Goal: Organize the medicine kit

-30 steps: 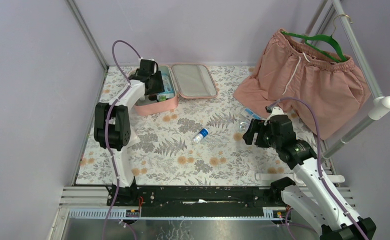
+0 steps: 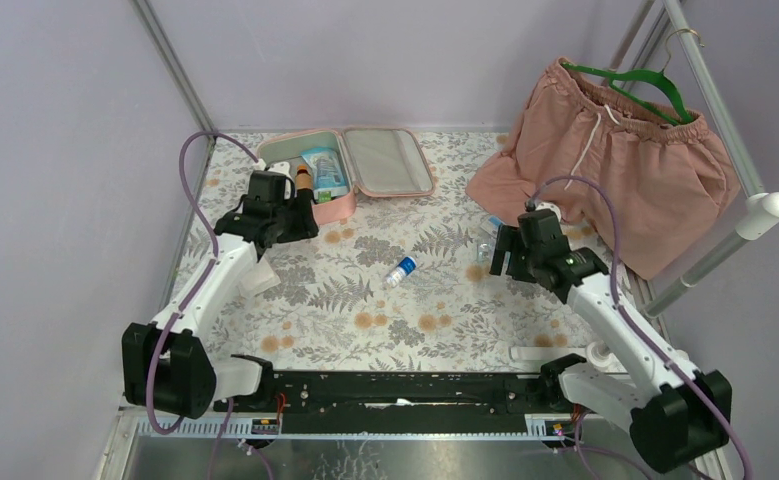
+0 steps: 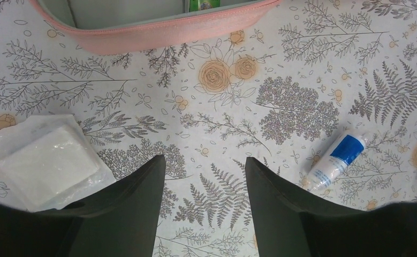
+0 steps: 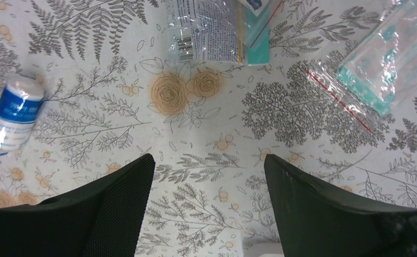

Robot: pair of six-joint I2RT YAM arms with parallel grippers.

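The pink case [image 2: 334, 208] lies open at the back left, holding a blue-white packet [image 2: 321, 171] and other items. My left gripper hangs over the table just in front of it, open and empty. A white packet [image 3: 49, 166] lies left of it and a white bottle with a blue label [image 3: 335, 159] right of it. My right gripper is open and empty above the table, with clear bags of packs [image 4: 211, 35] [image 4: 384, 61] beyond its fingers and the bottle to its left.
Pink shorts [image 2: 595, 170] on a green hanger fill the back right, beside a white post [image 2: 715, 260]. A white bar [image 2: 537, 353] lies at the front right edge. The front middle of the table is mostly clear.
My left arm has pulled back out of the case toward the front, its gripper now over the table. The right arm has shifted slightly back and left.
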